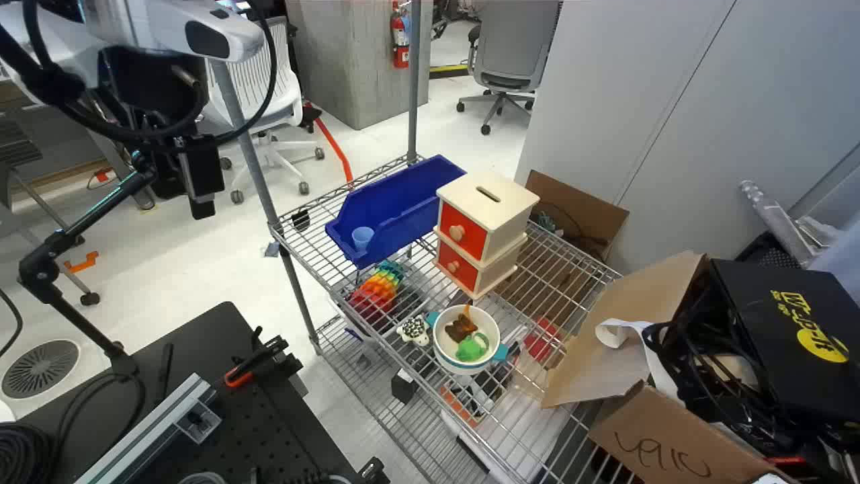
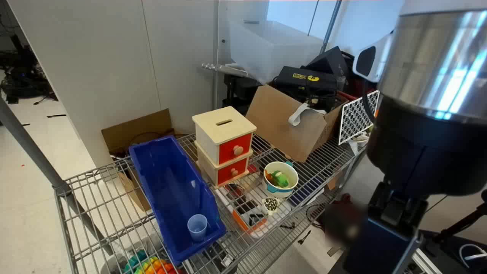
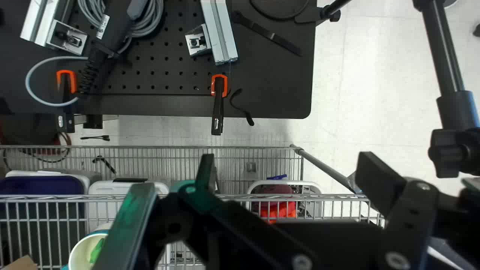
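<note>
High above the wire shelf, my gripper stands open, its black fingers wide apart and nothing between them. Exterior view 1 has it hanging at the upper left, well away from the shelf. On the shelf is a blue bin (image 2: pixel 153 173) holding a small light-blue cup (image 2: pixel 197 227). Beside the bin stands a wooden box (image 1: pixel 484 206) with two red drawers, both closed, and a slot in its top. A white pot (image 1: pixel 451 363) with teal handles contains a green toy (image 1: pixel 472 347) and a brown piece (image 1: pixel 460 328). Next to the pot lies a small spotted toy (image 1: pixel 414 331).
An open cardboard box (image 2: pixel 278 121) with black equipment occupies one end of the wire shelf (image 2: pixel 109 219). Grey posts (image 1: pixel 256 173) rise at the shelf's corners. Clamps (image 3: pixel 218 96) and aluminium profiles (image 3: pixel 219 31) sit on the black table (image 3: pixel 274 94). A rainbow-coloured toy (image 1: pixel 377 290) is below the shelf.
</note>
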